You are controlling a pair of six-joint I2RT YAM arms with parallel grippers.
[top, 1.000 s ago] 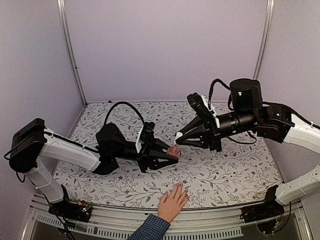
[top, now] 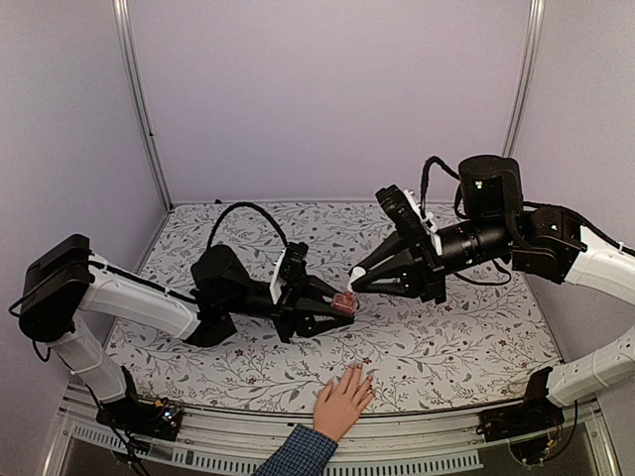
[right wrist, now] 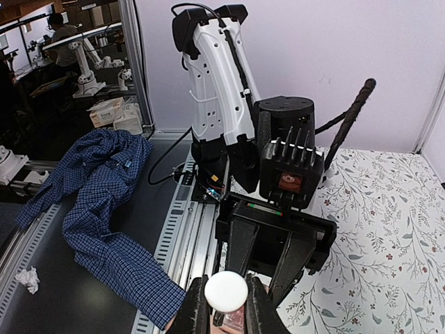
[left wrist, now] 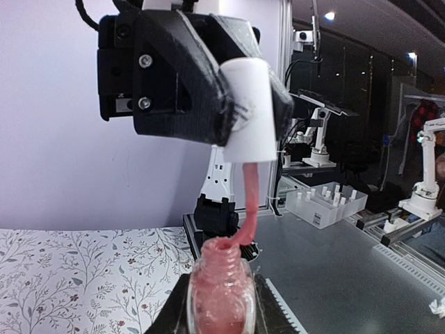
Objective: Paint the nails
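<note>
My left gripper (top: 335, 309) is shut on a small glass bottle of pink polish (left wrist: 221, 292), held upright with its neck open. Above it, my right gripper (top: 365, 285) is shut on the white cap (left wrist: 250, 108). From the cap hangs the pink-coated brush (left wrist: 250, 198), its tip bent against the right side of the bottle's rim. Seen from the right wrist, the white cap (right wrist: 226, 291) hides most of the bottle below. A hand (top: 343, 399) lies palm down at the table's front edge, fingers spread toward the grippers.
A checked blue sleeve (top: 300, 452) covers the arm at the front edge. Bare floral cloth (top: 437, 347) lies right of the hand and behind the grippers. Outside the booth stands a clear box (left wrist: 327, 205) with small white items.
The right gripper has shifted slightly to the right with the cap. My left gripper, the bottle and the hand look still.
</note>
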